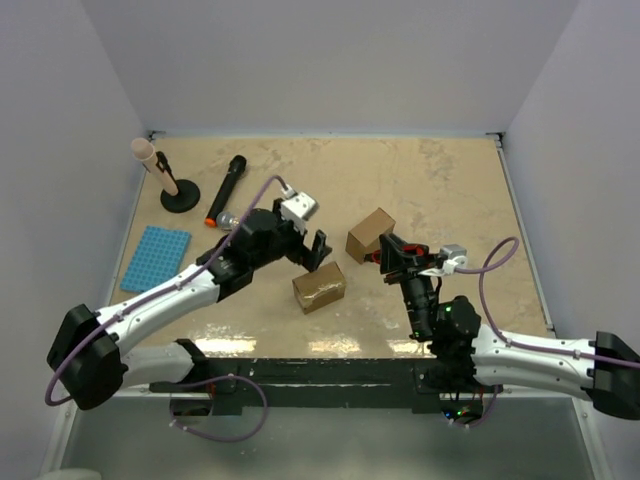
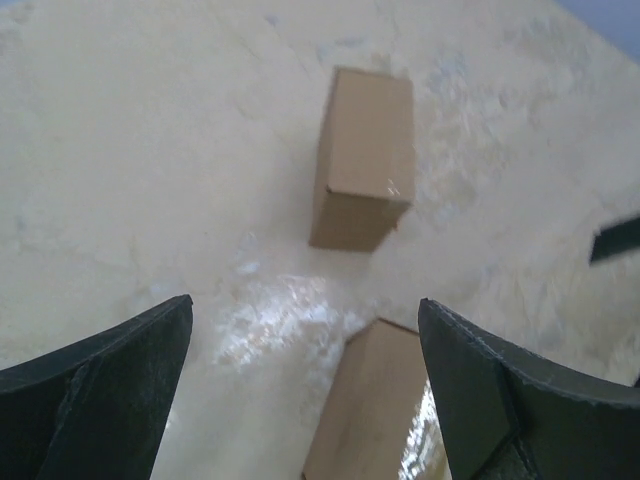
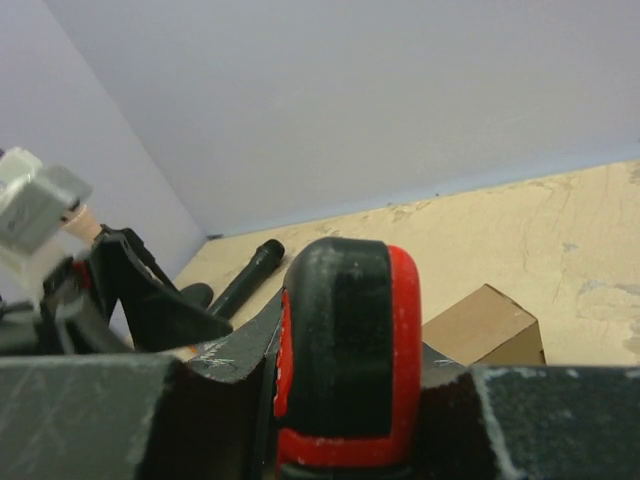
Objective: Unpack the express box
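Note:
Two brown cardboard boxes lie on the table: a rear one (image 1: 370, 230) near centre, seen upper middle in the left wrist view (image 2: 364, 150), and a front one (image 1: 318, 287), partly seen at the bottom there (image 2: 365, 400). My left gripper (image 1: 310, 248) hangs open above and behind the front box, nothing between its fingers. My right gripper (image 1: 390, 255), right of the rear box, is shut on a red-and-black tool (image 3: 345, 350), which fills the middle of the right wrist view; what exactly it is cannot be told.
A black microphone-like rod (image 1: 230, 188), a stand with a pale cylinder (image 1: 180, 195) and a blue mat (image 1: 155, 258) are at the left. A silver item is partly hidden behind my left arm. The back and right of the tabletop (image 1: 450, 190) are mostly clear.

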